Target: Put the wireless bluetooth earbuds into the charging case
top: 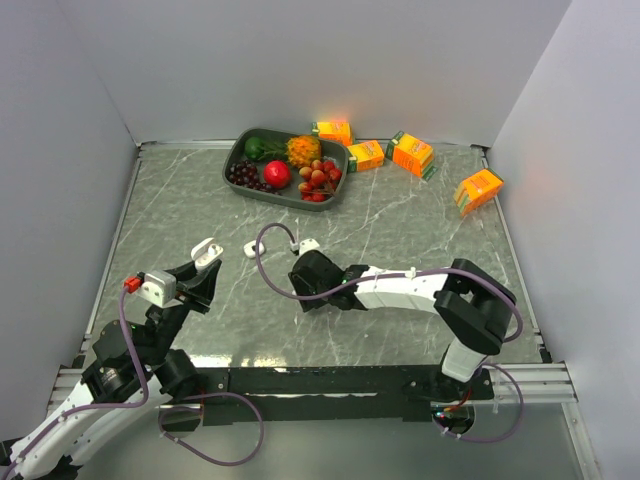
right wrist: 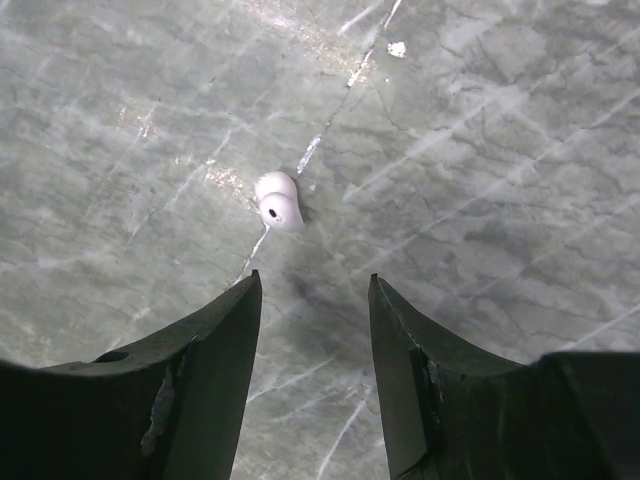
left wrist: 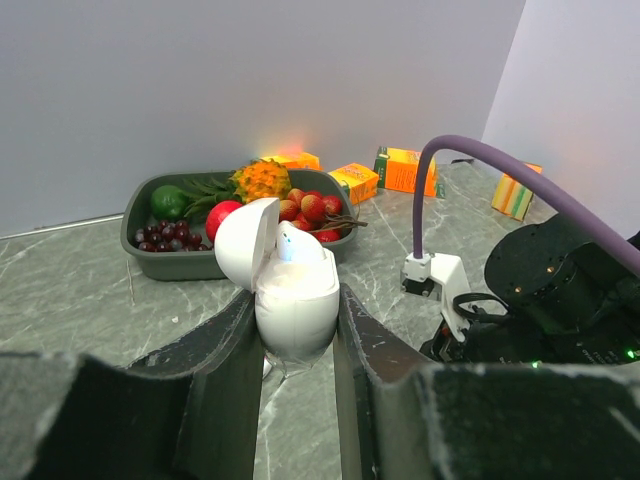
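Note:
My left gripper [top: 198, 278] holds the open white charging case [top: 208, 254] upright, shut on its lower part; the left wrist view shows the case [left wrist: 296, 308] with its lid tilted back and a white piece inside. My right gripper hangs low over the table with its fingers apart and nothing between them. Just beyond its fingertips, a single white earbud [right wrist: 280, 208] lies on the marble top. In the top view another small white object [top: 252, 249] lies left of the right gripper [top: 300, 295].
A grey tray [top: 234, 190] of fruit stands at the back, with several orange boxes [top: 410, 155] behind and right of it. The marble table [top: 170, 200] is clear at the left. Purple cables arch over both arms.

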